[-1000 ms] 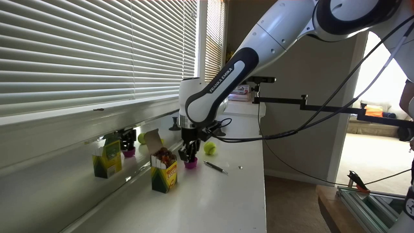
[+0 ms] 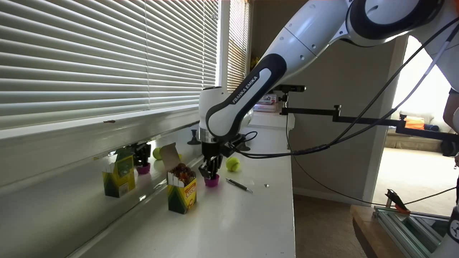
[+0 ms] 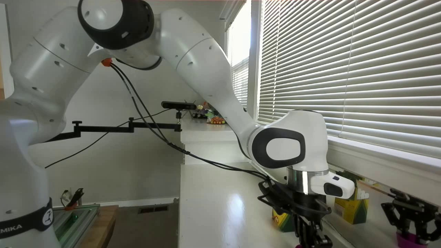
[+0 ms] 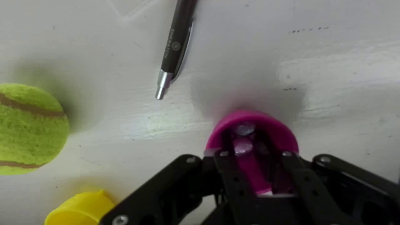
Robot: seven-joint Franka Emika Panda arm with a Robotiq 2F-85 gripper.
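Observation:
A magenta cup (image 4: 240, 116) stands on the white surface, with my gripper directly over it. In the wrist view the fingers (image 4: 229, 168) stand apart and reach down at the cup's mouth, with a gap between them. Shiny, pale lumps (image 4: 243, 146) show inside the cup; what they are is not clear. How deep the fingertips go, and whether they touch anything in there, is hidden. Exterior view 1 has the same cup (image 2: 211, 181) right below the gripper (image 2: 210, 174).
A yellow cup (image 4: 80, 210) and a tennis ball (image 4: 32, 129) lie to the left in the wrist view. A dark pen (image 4: 176, 41) lies nearby. An open crayon box (image 2: 182, 195) stands close to the gripper, beside the reflective back wall. The front surface is clear.

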